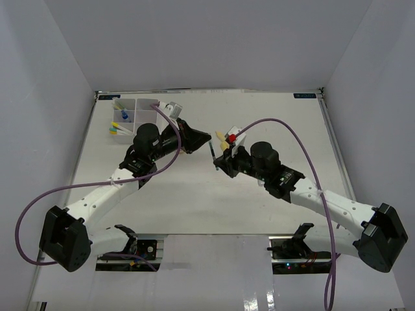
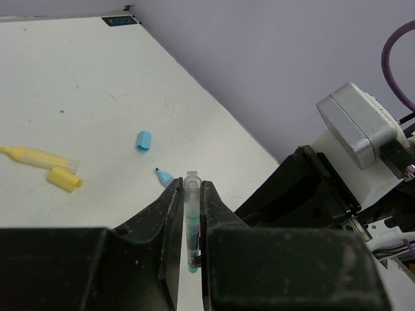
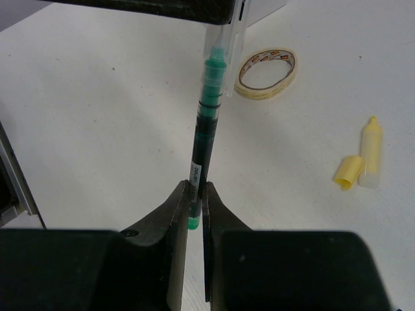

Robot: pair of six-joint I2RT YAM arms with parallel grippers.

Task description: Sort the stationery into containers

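A teal-and-dark pen (image 3: 202, 149) is held between my two grippers at the middle of the table. My left gripper is shut on one end, which looks clear in the left wrist view. My right gripper is shut on it near the other, green-tipped end. A yellow marker (image 2: 40, 158) and its yellow cap (image 3: 349, 168) lie on the table, as do a light blue cap (image 2: 144, 140) and a blue piece (image 2: 163, 176). A white sectioned container (image 1: 146, 103) with pens in it stands at the back left.
A tape roll (image 3: 256, 91) lies on the table (image 1: 272, 110). The back right of the table is mostly clear. Both arms reach in from the front, close together at the middle.
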